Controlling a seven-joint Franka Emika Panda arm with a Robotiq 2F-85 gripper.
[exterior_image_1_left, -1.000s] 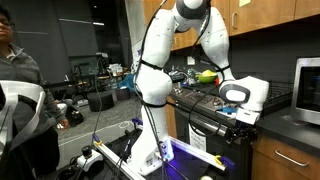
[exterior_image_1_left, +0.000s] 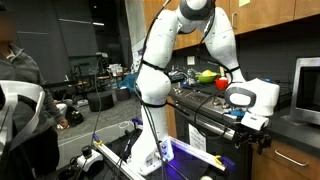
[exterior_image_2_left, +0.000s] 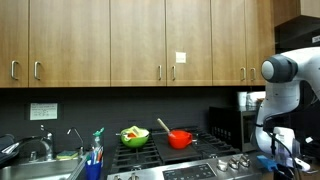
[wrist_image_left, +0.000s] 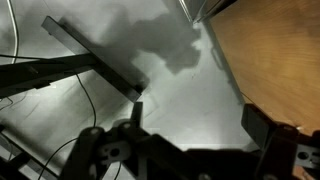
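Observation:
My gripper stands open in the wrist view, its two black fingers wide apart. Only bare grey floor (wrist_image_left: 205, 90) shows between them. From the first exterior view, the gripper (exterior_image_1_left: 251, 139) points downward in front of the counter, beside the wooden drawer front (exterior_image_1_left: 288, 160). The second exterior view has the white arm end (exterior_image_2_left: 279, 146) at the far right, low by the counter edge; its fingers are too small there to read.
A red pot (exterior_image_2_left: 180, 139) and a green bowl with food (exterior_image_2_left: 132, 138) stand on the stove. Wood panelling (wrist_image_left: 275, 55) fills the wrist view's right side. Black frame bars (wrist_image_left: 85, 58) and cables lie at its left. A microwave (exterior_image_1_left: 294, 90) sits on the counter.
The arm's end has shifted to the right in the first exterior view, closer to the drawer front. At the far left, the person has moved slightly.

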